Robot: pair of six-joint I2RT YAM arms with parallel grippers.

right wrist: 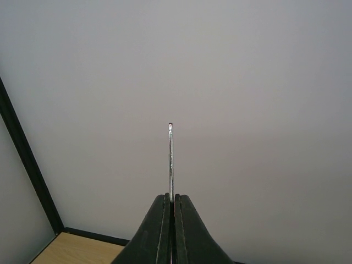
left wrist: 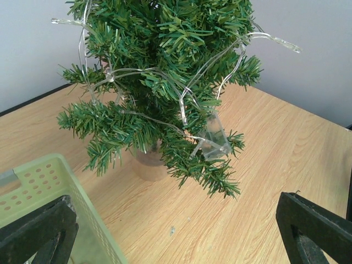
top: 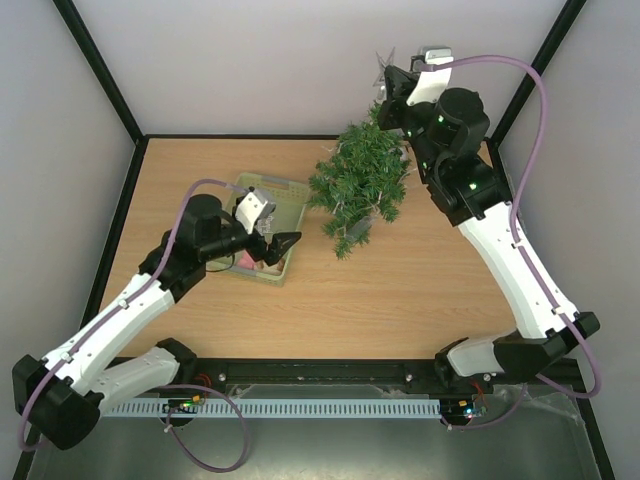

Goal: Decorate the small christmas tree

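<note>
The small Christmas tree stands at the middle right, wound with clear light wires and carrying a clear box on a lower branch. My right gripper is shut on a thin silvery piece, edge-on in the right wrist view; in the top view a silver star shows at that gripper, above the treetop. My left gripper hangs open over the green basket, left of the tree, with nothing seen between its fingers.
The green basket holds pink and brown items, partly under my left arm. The front and right of the wooden table are clear. Walls and dark frame bars enclose the space.
</note>
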